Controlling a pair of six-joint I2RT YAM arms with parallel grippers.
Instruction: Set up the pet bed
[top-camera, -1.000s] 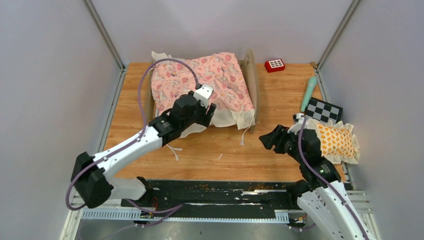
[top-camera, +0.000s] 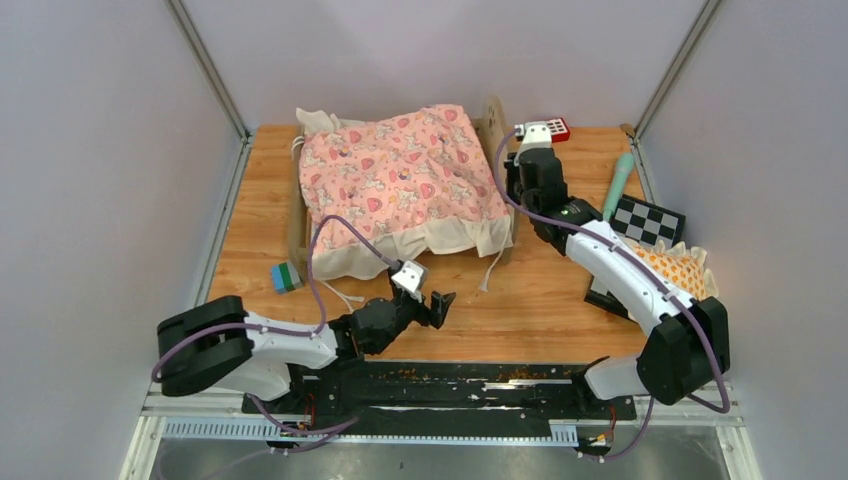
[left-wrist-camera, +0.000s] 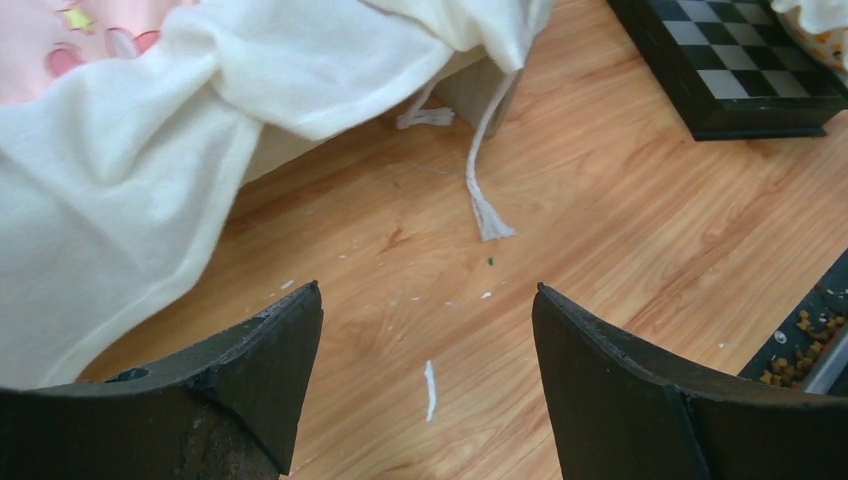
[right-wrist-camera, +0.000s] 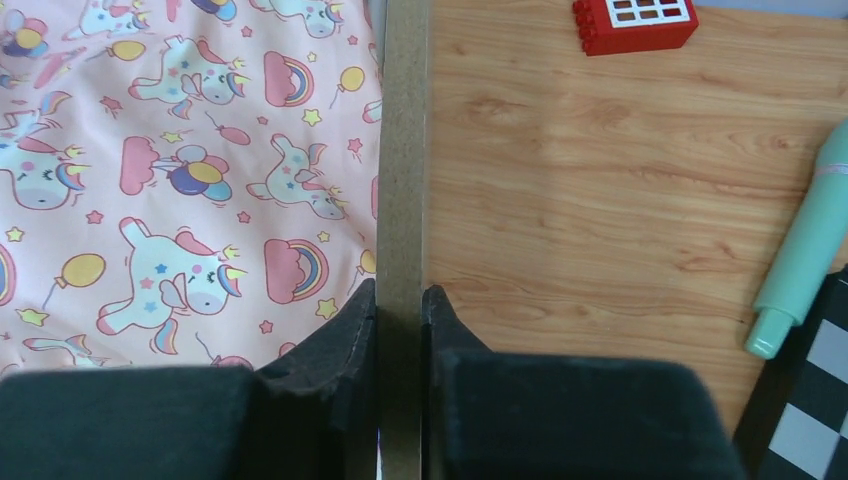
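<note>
The pet bed, a wooden frame (right-wrist-camera: 402, 150) with a pink unicorn-print cover (top-camera: 400, 170) edged in white fabric (left-wrist-camera: 150, 180), fills the middle back. My left gripper (top-camera: 435, 305) is open over bare table in front of the bed; its fingertips frame empty wood in the left wrist view. My right gripper is at the bed's right end board, its fingers on either side of the board's narrow edge; whether they grip it firmly is unclear. An orange dotted pillow (top-camera: 668, 270) lies at the right, partly behind the right arm.
A red block (right-wrist-camera: 635, 30), a mint tube (right-wrist-camera: 800, 250) and a checkered board (left-wrist-camera: 730, 60) lie right of the bed. A small blue-green block (top-camera: 285, 277) is at front left. The table's front middle is clear.
My right gripper has moved up and back from the front right to the bed's right end board. My left gripper has come down toward the front, off the cover.
</note>
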